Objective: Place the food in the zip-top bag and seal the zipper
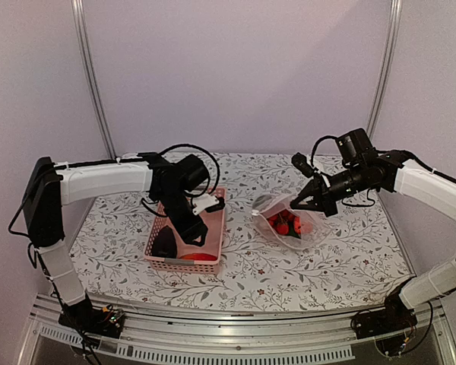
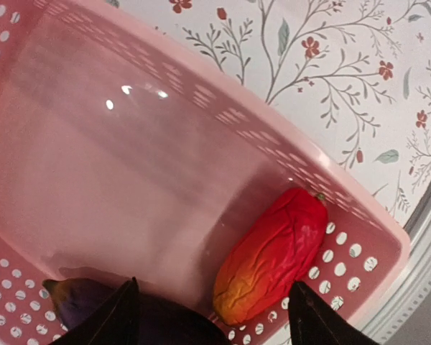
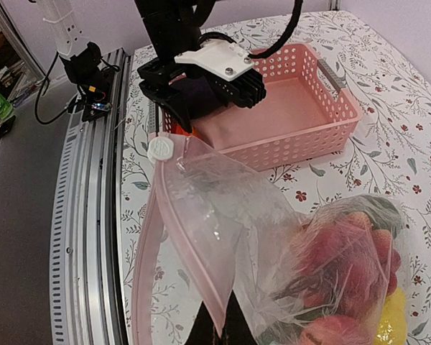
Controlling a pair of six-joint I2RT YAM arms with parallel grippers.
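Note:
My left gripper hangs over the pink basket (image 1: 184, 266), its fingers apart and nothing held between them. Under it in the left wrist view lie a red-orange pepper (image 2: 273, 255), near the basket's corner, and a dark purple eggplant (image 2: 154, 320) at the lower edge. The clear zip bag (image 1: 289, 236) stands on the table to the right with its mouth open toward the basket. Red food (image 3: 337, 259) and something yellow (image 3: 392, 320) show through its film. My right gripper is shut on the bag's rim, with the white slider (image 3: 160, 149) at the far end.
Patterned table (image 1: 251, 277) lies clear between basket and bag. The basket's raised walls surround the pepper and eggplant. A metal rail (image 1: 235, 327) runs along the front edge.

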